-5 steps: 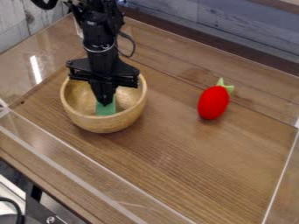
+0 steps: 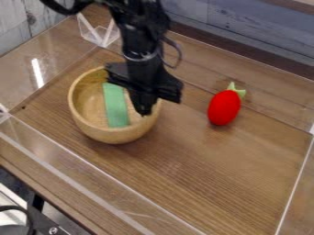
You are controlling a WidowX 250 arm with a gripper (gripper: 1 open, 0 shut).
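Observation:
My black gripper [image 2: 150, 96] is lowered at the right part of a round wooden bowl [image 2: 92, 128], its body partly over the rim; it looks shut, with nothing visible between its fingers, though the tips are hard to make out. A green oblong object [image 2: 116, 105] lies inside the bowl, left of the gripper.
A red strawberry-like object [image 2: 223, 107] with a green top lies on the wooden table to the right. A small clear plastic item [image 2: 98, 27] is at the back left. The front of the table [image 2: 215, 184] is clear.
The arm and gripper have moved rightward from the bowl's middle toward its right side, and more of the green object now shows in the bowl.

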